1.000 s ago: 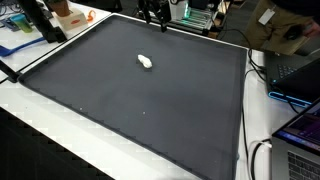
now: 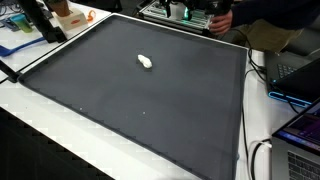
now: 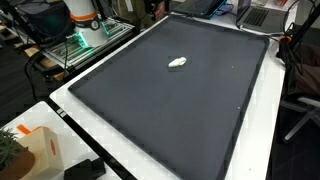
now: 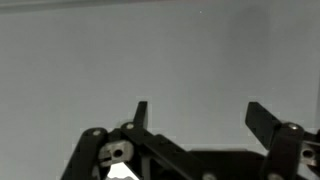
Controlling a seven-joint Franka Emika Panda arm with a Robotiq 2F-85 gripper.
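Note:
A small white object point(image 2: 145, 61) lies alone on the dark grey board point(image 2: 150, 110), toward its far side. It shows again as a pale lump point(image 3: 177, 62) in exterior view 2; what it is cannot be told. In the wrist view my gripper is open, its black fingers point(image 4: 263, 122) wide apart with only plain grey surface beyond them. A bright patch shows low at the left, behind the gripper's base, too cut off to identify. From exterior view 2, the arm's orange and white part point(image 3: 84, 25) stands at the left, beside the board.
Laptops point(image 2: 297, 160) and cables line the board's right side in exterior view 1. An orange-topped box point(image 3: 40, 148) and a plant pot point(image 3: 14, 160) sit at the near left in exterior view 2. Most of the board is bare.
In exterior view 1, the dark gripper parts at the board's far edge have lifted up toward the top of the frame. The white object has stayed in place.

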